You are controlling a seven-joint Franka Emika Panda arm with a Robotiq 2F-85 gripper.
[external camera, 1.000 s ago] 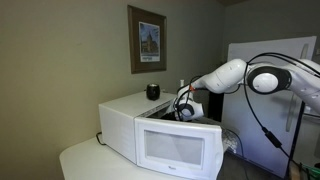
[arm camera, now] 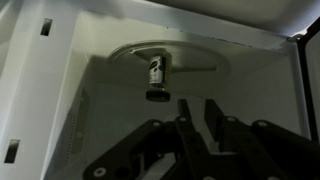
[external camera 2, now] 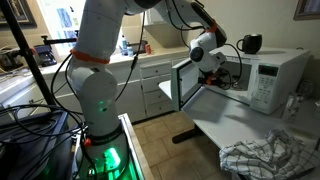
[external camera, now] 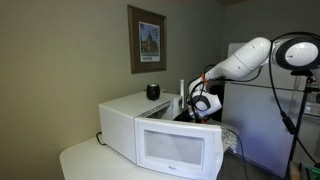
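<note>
In the wrist view, a small bottle (arm camera: 158, 76) with a patterned label and a dark end stands out against the round turntable plate (arm camera: 205, 62) inside the white microwave (external camera: 120, 130). My gripper is to the right of and below the bottle in that view. A gap shows between its dark fingers, with nothing in it, and they are apart from the bottle. The microwave door (external camera: 180, 148) hangs wide open. In exterior view 1, the door and housing hide the bottle and my fingertips.
A dark mug (external camera 2: 250, 43) sits on top of the microwave. A crumpled cloth (external camera 2: 265, 158) lies on the white counter (external camera 2: 212, 118), whose middle is bare. The open door stands close beside my arm (external camera 2: 205, 48).
In exterior view 1, my arm has drawn back to the right, away from the microwave's interior, and its wrist sits a little higher. The door and the mug have not moved.
</note>
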